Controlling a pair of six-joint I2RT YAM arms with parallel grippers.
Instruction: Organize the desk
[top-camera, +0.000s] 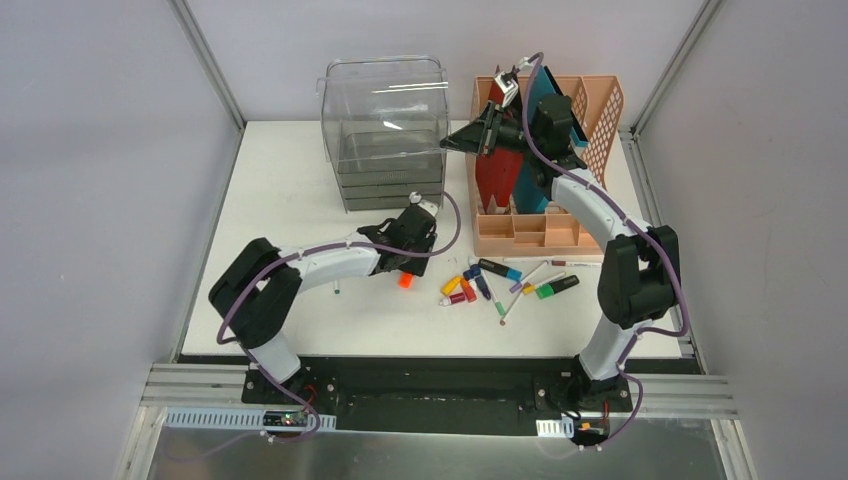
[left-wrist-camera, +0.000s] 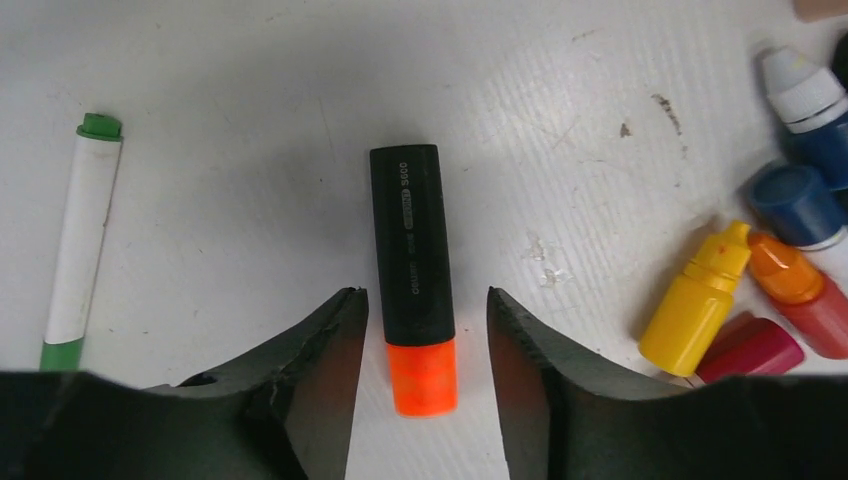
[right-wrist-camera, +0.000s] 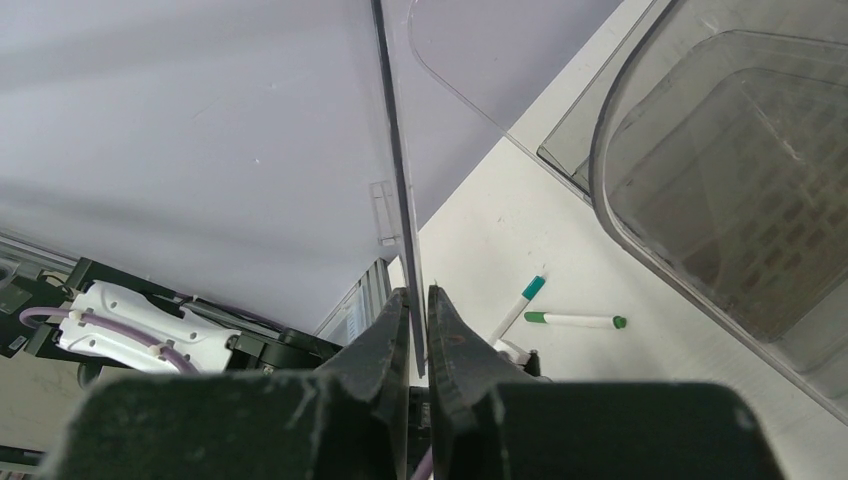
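Note:
My left gripper is part open, directly over an orange-capped black highlighter (left-wrist-camera: 410, 240) lying on the desk, which sits between the fingertips without visible contact. In the top view the left gripper (top-camera: 418, 258) covers most of that pen. My right gripper is shut on the clear lid (right-wrist-camera: 403, 190) of the plastic drawer box (top-camera: 385, 185), holding it raised at its right edge. Loose markers and small bottles, such as a yellow bottle (left-wrist-camera: 690, 305) and a white-green marker (left-wrist-camera: 78, 240), lie on the desk.
A salmon organizer (top-camera: 535, 235) with red and teal folders stands at the back right, under the right arm. Several markers (top-camera: 555, 288) lie in front of it. The desk's left side is largely clear.

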